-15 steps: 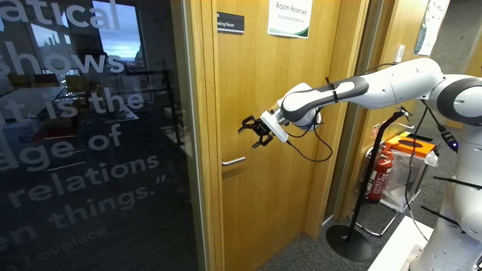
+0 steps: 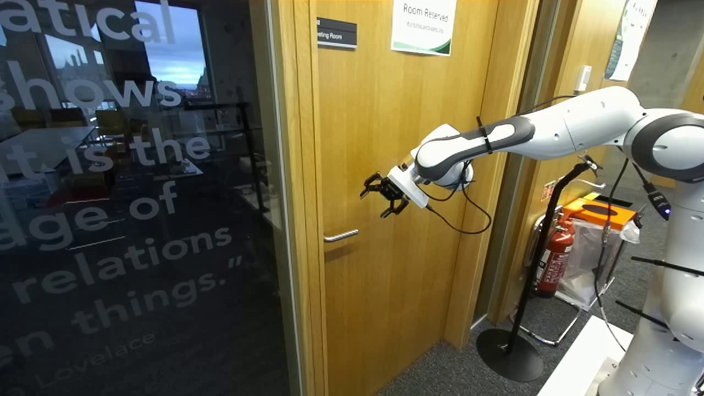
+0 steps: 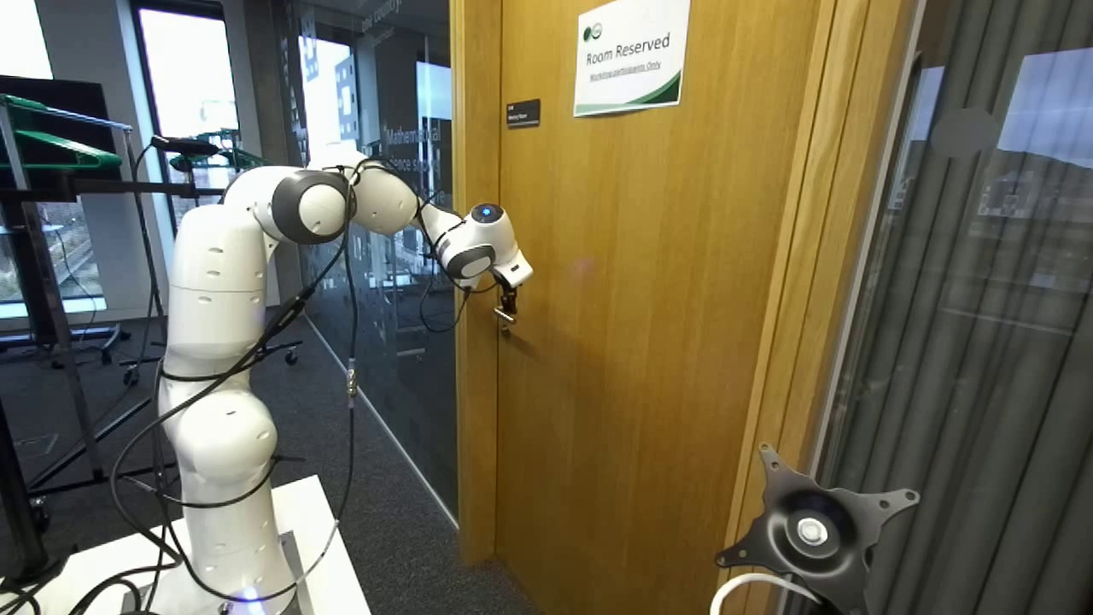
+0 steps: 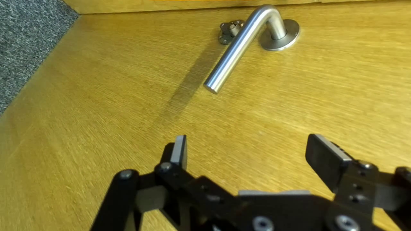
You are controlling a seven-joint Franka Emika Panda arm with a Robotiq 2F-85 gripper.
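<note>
A closed wooden door (image 2: 389, 297) carries a silver lever handle (image 2: 341, 235) near its left edge. Above and to the right of that handle in exterior view 1, my gripper (image 2: 377, 201) stands open, apart from it. In the wrist view the handle (image 4: 235, 52) lies beyond the fingertips, toward the top, and only bare door shows between the spread fingers of the gripper. Exterior view 2 has the gripper (image 3: 506, 303) overlapping the handle (image 3: 504, 317), so the gap between them cannot be judged there.
A glass wall (image 2: 145, 264) adjoins the door frame (image 2: 304, 198) on the left. To the right stand a black pole with a round base (image 2: 509, 355), a fire extinguisher (image 2: 555, 257) and an orange-topped bin (image 2: 597, 214). A dark mounting bracket (image 3: 812, 530) appears in exterior view 2.
In exterior view 1 my gripper has shifted slightly right and a little down, its fingers still spread. The door and its handle have stayed as they were.
</note>
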